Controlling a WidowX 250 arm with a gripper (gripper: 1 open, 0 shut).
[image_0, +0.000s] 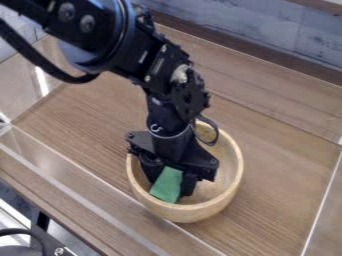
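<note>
My black gripper reaches down into a pale wooden bowl near the middle front of the camera view, its fingers shut on a green object inside the bowl. The fingertips and the upper part of the green object are largely hidden by the gripper body.
The wooden table is clear to the right and behind the bowl. A pale panelled wall stands at the back. Clear strips run along the table's front left and right, and dark cables and hardware sit at the lower left corner.
</note>
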